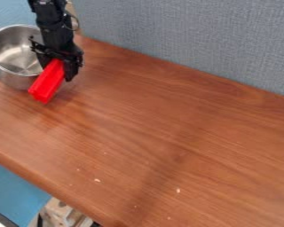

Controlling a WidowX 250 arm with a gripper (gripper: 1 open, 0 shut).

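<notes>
My black gripper [59, 62] reaches down from the top left, shut on a red block [46, 83], a long bright bar held tilted, its lower end toward the front. Both are at the right side of a shiny steel bowl [7, 57], which sits at the table's far left. The block overlaps the bowl's near right rim in this view; whether they touch I cannot tell.
The wooden table [169, 142] is clear across its middle and right. A grey padded wall [192, 35] runs along the back. The table's left edge drops off to a blue surface at the lower left.
</notes>
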